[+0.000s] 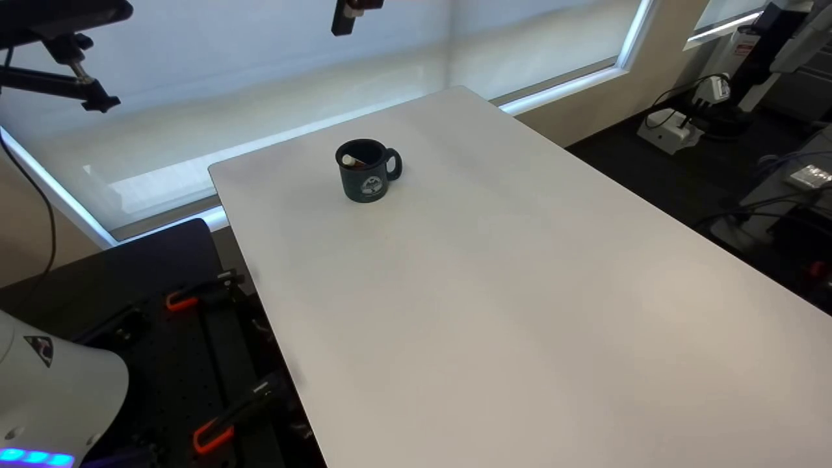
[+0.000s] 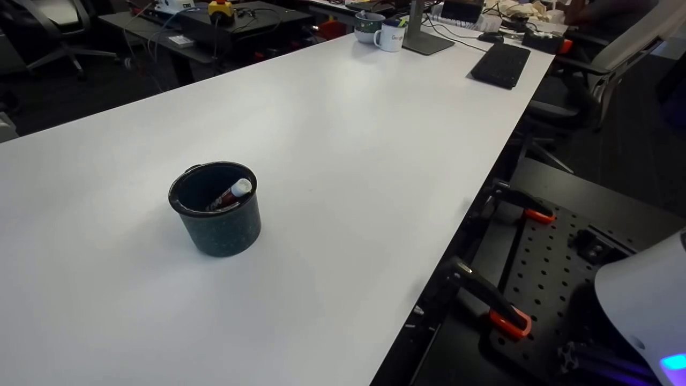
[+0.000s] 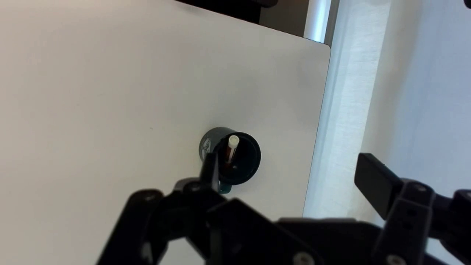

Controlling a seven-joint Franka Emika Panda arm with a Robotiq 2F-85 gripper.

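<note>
A dark green mug with a handle and a pale logo stands upright on the white table. Inside it leans a small tube with a white cap, its lower part dark red. From the wrist view, the mug lies beyond my left finger, which covers part of its near side. My gripper is open, its fingers wide apart with nothing between them, high above the table. In exterior view 1 only a dark fingertip shows at the top edge; exterior view 2 does not show the gripper.
The white table is bare around the mug, with a window blind along its far edge. A white mug, a patterned bowl and a keyboard sit at the other end. Orange-handled clamps line the robot's side.
</note>
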